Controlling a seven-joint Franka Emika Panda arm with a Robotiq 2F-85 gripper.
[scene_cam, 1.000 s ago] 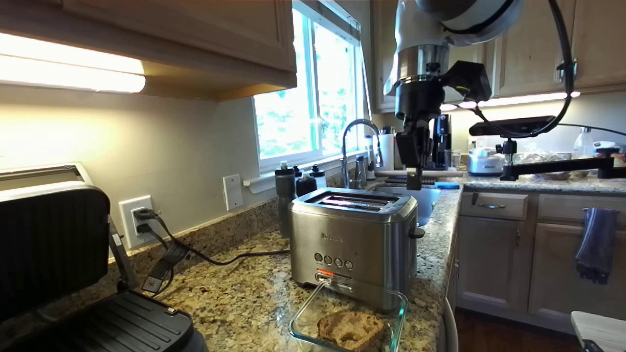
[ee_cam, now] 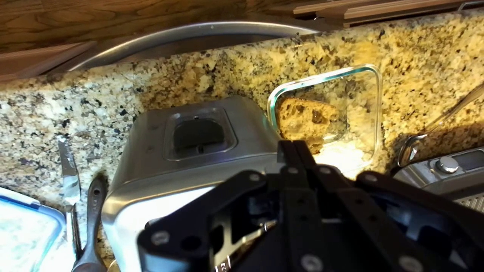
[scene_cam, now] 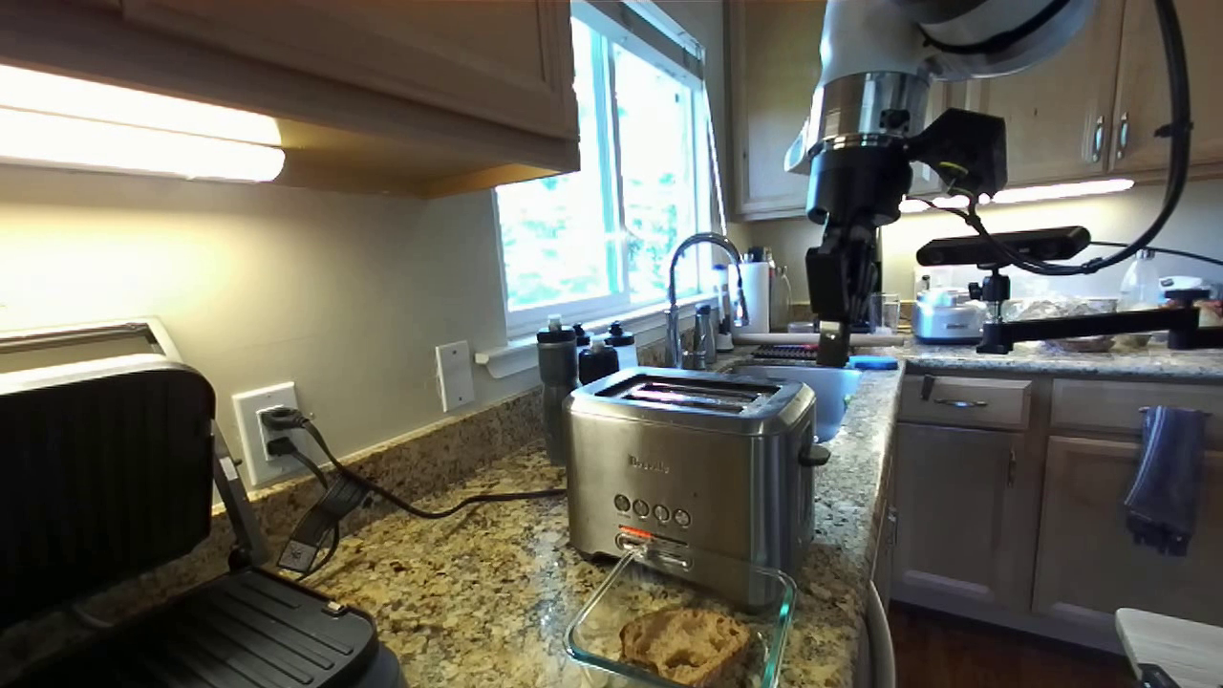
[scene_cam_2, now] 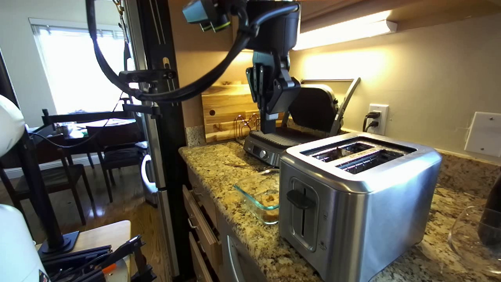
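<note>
A steel two-slot toaster stands on the granite counter, its slots facing up and its black lever high on the end panel. Against its side sits a clear glass dish holding a brown slice of bread. The bread also shows in the wrist view, inside the dish. My gripper hangs in the air above toaster height, pointing down. Its two fingers lie together with nothing visible between them. In the wrist view the gripper covers part of the toaster.
An open contact grill stands beyond the dish. A knife, a dark-handled utensil and a blue-rimmed container lie on the toaster's other side. Dark bottles stand behind the toaster. The counter's front edge is close by.
In exterior view 1 my arm and gripper have shifted to the right and slightly upward, away from above the toaster's end. Toaster, dish and bread have not moved.
</note>
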